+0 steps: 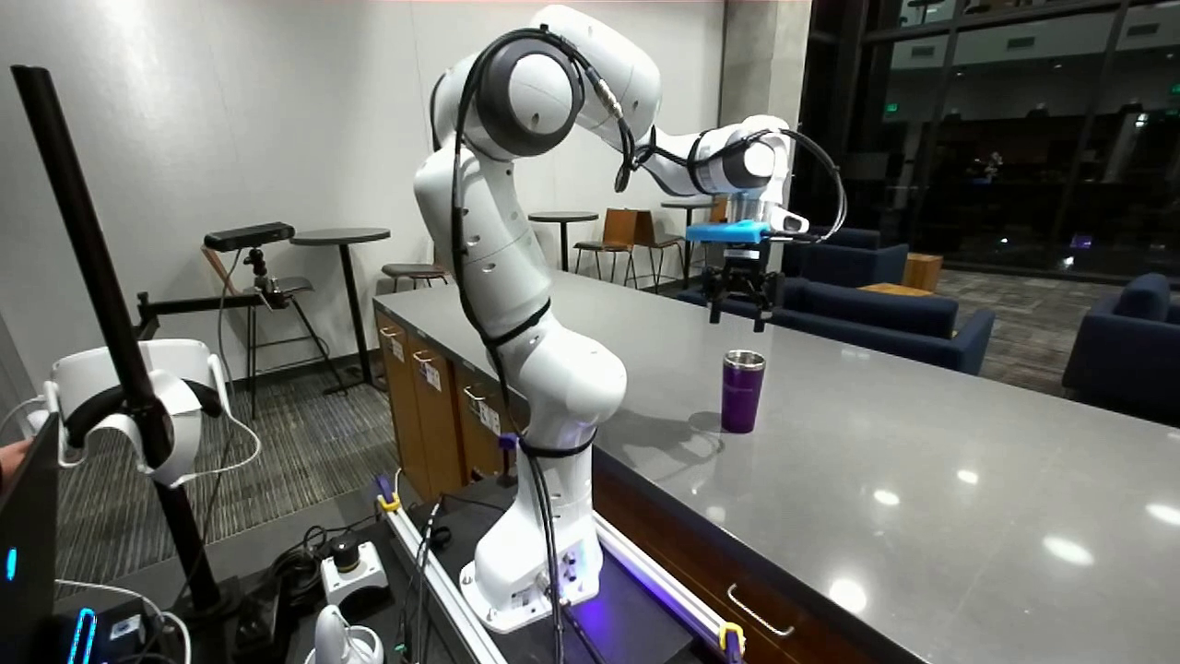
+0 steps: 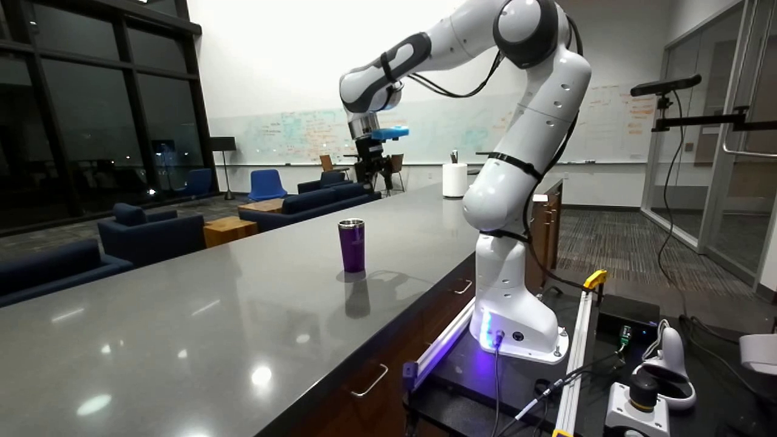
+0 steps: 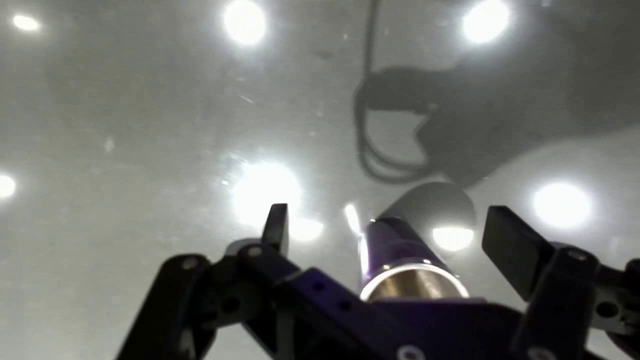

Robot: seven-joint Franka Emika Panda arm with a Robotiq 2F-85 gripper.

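A purple tumbler (image 1: 742,394) with a silver rim stands upright on the grey countertop (image 1: 940,443). No lid covers its mouth. My gripper (image 1: 737,317) hangs above the counter, higher than the tumbler, its fingers spread and empty. In exterior view 2 the tumbler (image 2: 352,247) is nearer the camera than my gripper (image 2: 383,186). Seen from the wrist, the tumbler (image 3: 399,246) shows in the gap between the open fingers, lower down and apart from both; the gripper body hides part of its mouth.
Around the tumbler the counter is bare, with bright light reflections and the arm's shadow. A white roll of paper towels stands farther along the counter, near the arm. Dark blue sofas (image 1: 885,326) lie beyond the far edge.
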